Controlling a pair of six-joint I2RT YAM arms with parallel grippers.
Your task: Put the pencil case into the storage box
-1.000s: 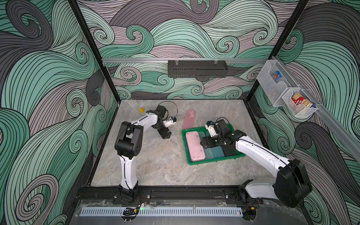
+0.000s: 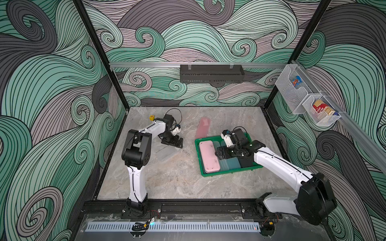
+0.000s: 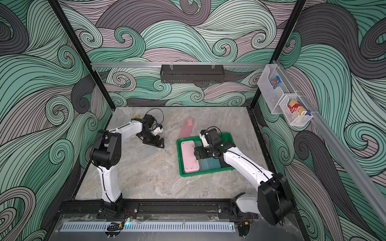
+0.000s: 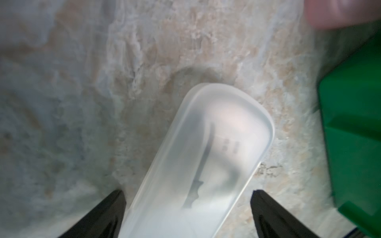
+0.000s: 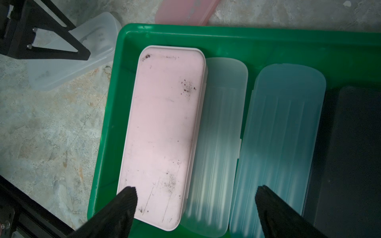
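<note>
On the table lies a clear, whitish pencil case [image 4: 214, 166], slanting beneath my left gripper. That gripper is open; its fingers [image 4: 105, 216] appear to either side of the case in the left wrist view, apart from it. Over the green storage box [image 5: 107, 130] hangs my right gripper, also open and holding nothing. A pale pink case [image 5: 162, 138], a pale green case [image 5: 218, 146], a blue-green case [image 5: 281, 146] and a dark case [image 5: 353, 166] lie side by side in the box.
A translucent pink case [image 2: 203, 126] lies on the table just behind the box. A small yellow object [image 2: 151, 117] sits at the back left. The table's front left area is bare.
My left gripper has turned and shifted slightly left over the clear case, exposing more of the case's front. The right arm has barely moved.
</note>
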